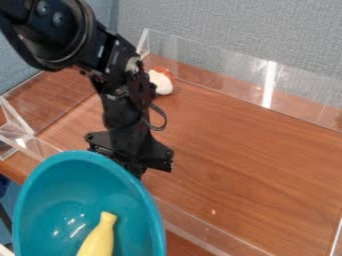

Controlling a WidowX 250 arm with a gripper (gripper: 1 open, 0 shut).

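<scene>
My black gripper [134,160] hangs low over the wooden surface just behind the teal bowl [60,205], its fingertips mostly hidden by the bowl's rim; whether anything is between them cannot be seen. A yellow object [96,240] lies inside the bowl. A white object with a red part [160,84] sits at the back of the wooden surface, behind my arm.
Clear plastic walls [267,80] edge the wooden tray [247,160] at the back, left and front. The middle and right of the wooden floor are empty. A grey textured wall stands behind.
</scene>
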